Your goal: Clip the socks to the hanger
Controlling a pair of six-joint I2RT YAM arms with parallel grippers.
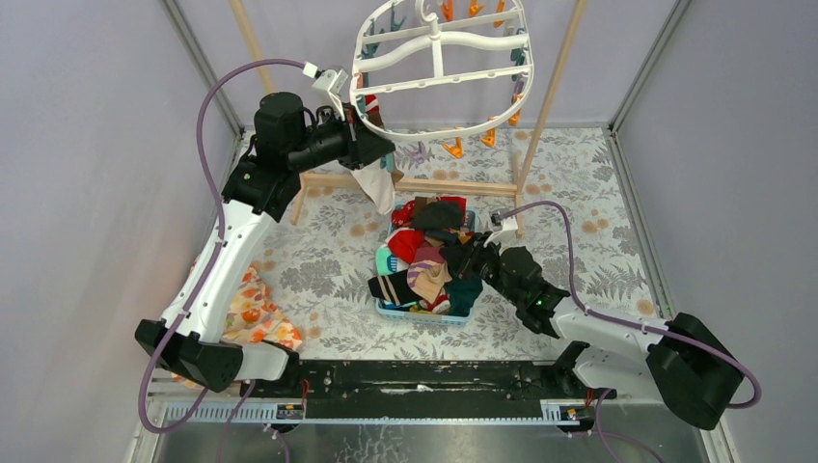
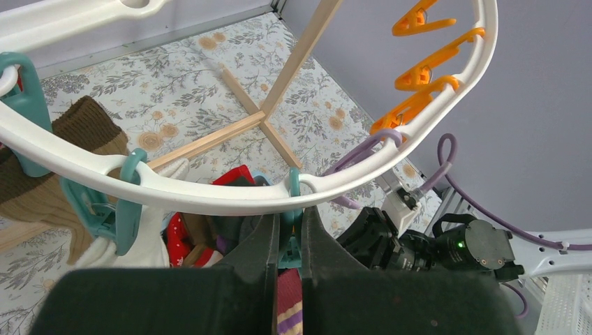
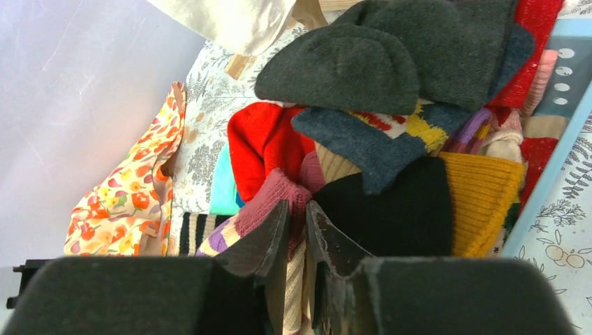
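The white hanger [image 2: 230, 199] curves across the left wrist view with teal and orange clips on it. My left gripper is shut on a teal clip [image 2: 294, 183] at its rim. Farther left, a white sock [image 2: 148, 241] hangs by another teal clip [image 2: 124, 220], and a brown sock [image 2: 91, 129] hangs nearby. Below, the basket [image 1: 424, 318] is full of socks. Over them my right gripper stands part open, a narrow gap between its tips. A maroon striped sock [image 3: 269, 202] lies at those tips, its edge in the gap; its lower part is hidden.
A wooden frame [image 1: 453, 186] stands behind the basket, under the hanger. Orange flowered cloth [image 1: 260, 313] lies on the left floor. Patterned floor [image 1: 579, 260] is clear to the basket's right.
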